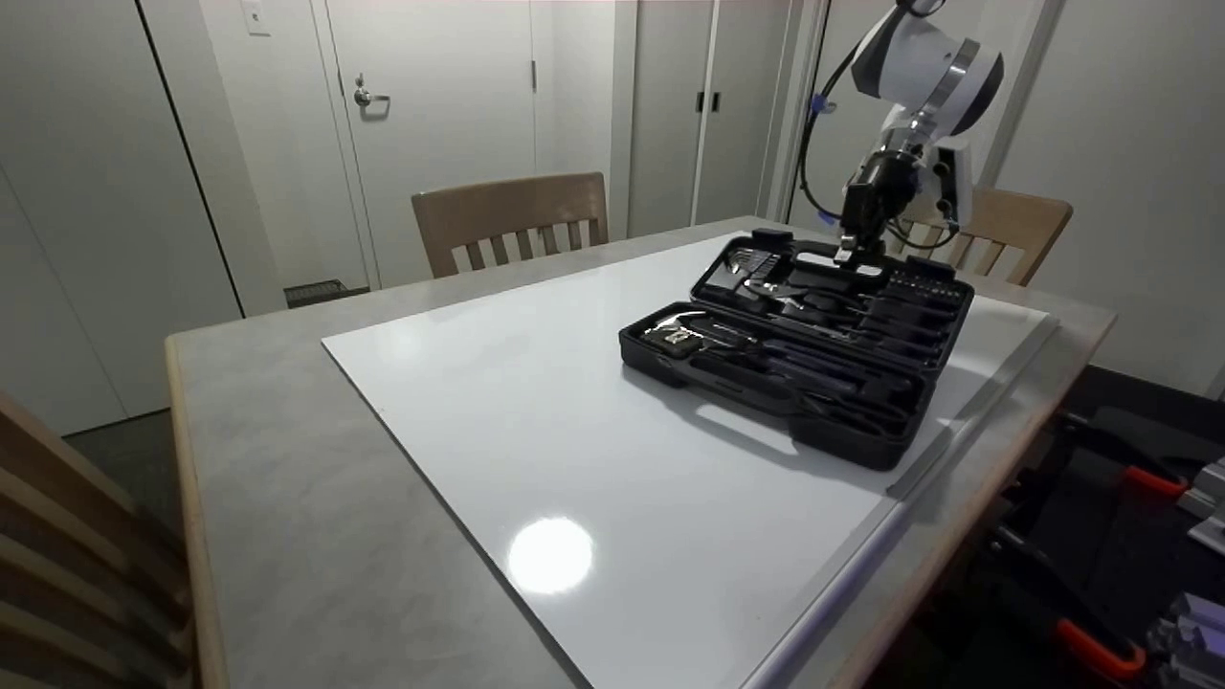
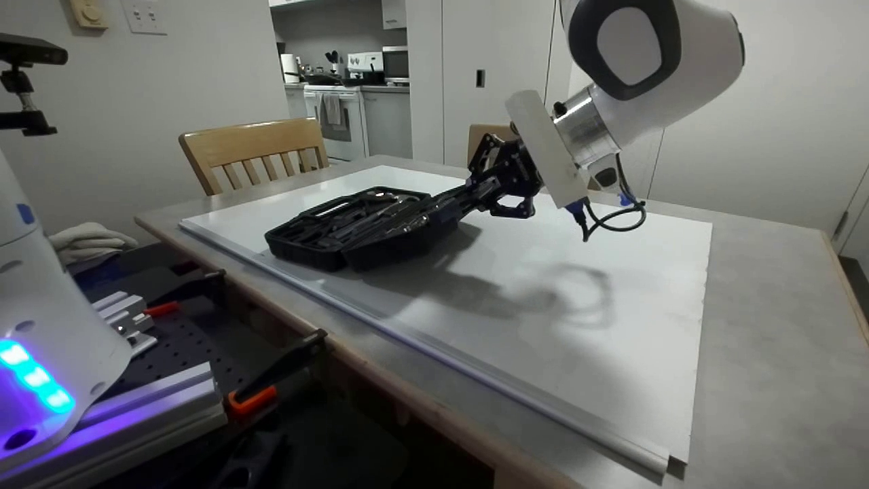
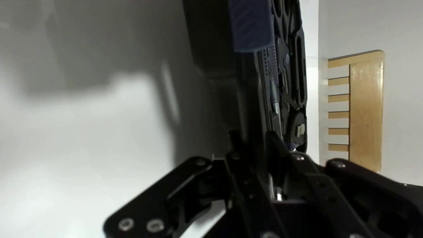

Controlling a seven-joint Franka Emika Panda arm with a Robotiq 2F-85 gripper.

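Observation:
A black tool case [image 1: 792,396] lies opened flat on the white board, several tools in both halves. Its lid [image 1: 827,304], the half nearest the arm, has a handle [image 1: 817,263] along its outer edge. At that edge my gripper [image 1: 847,255] is shut on the lid's handle rim, fingers on either side. From the other side, my gripper [image 2: 482,194] reaches the lid [image 2: 448,213], which slopes up towards it. In the wrist view the dark lid edge [image 3: 248,99] runs down between my fingers; the exact contact is too dark to make out.
The white board [image 1: 517,402] is bare to the left and front of the case. Wooden chairs [image 1: 517,218] stand round the table. A rolled edge [image 2: 456,358] runs along one side of the board, with clamps [image 2: 256,399] beyond the table edge.

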